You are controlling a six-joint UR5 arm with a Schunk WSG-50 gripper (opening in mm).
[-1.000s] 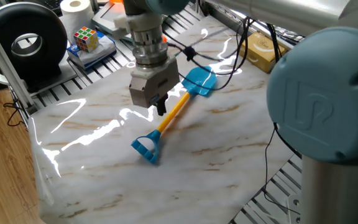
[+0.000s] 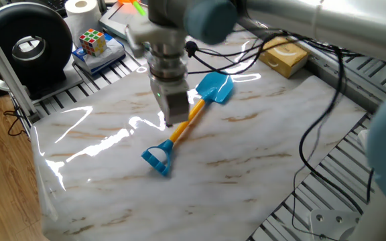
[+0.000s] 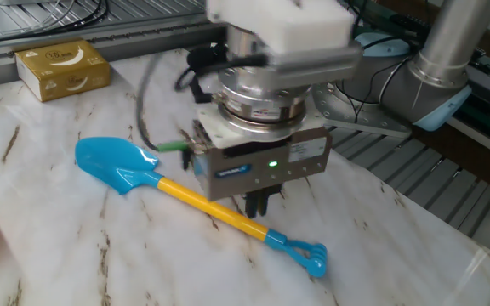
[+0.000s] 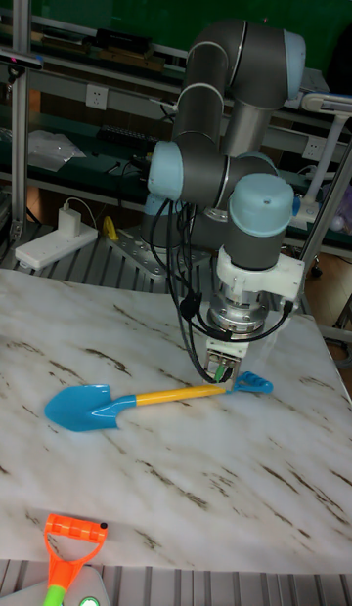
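Observation:
A toy shovel lies flat on the marbled sheet, with a blue blade (image 3: 113, 161), a yellow shaft (image 3: 211, 208) and a blue D-shaped handle (image 3: 300, 255). My gripper (image 3: 257, 209) hangs over the handle half of the shaft, pointing down. Its two dark fingers (image 3: 251, 205) are close together in exterior view 2, shut with nothing seen between them. From exterior view 1, the gripper body (image 2: 171, 104) covers part of the shaft and the fingertips are hidden. In exterior view 3 the gripper appears near the handle end (image 4: 250, 383); contact with the shovel cannot be made out.
A yellow box (image 2: 283, 56) stands by the frame beyond the blade. A Rubik's cube (image 2: 92, 41) sits on a blue-and-white pack at the far left. An orange handle (image 4: 75, 539) lies at the sheet's edge. Black cables (image 2: 305, 140) hang from the arm. Much of the sheet is bare.
My gripper has turned about its vertical axis and shifted slightly in exterior view 1. The arm's blue joint has swung right. The shovel has not moved.

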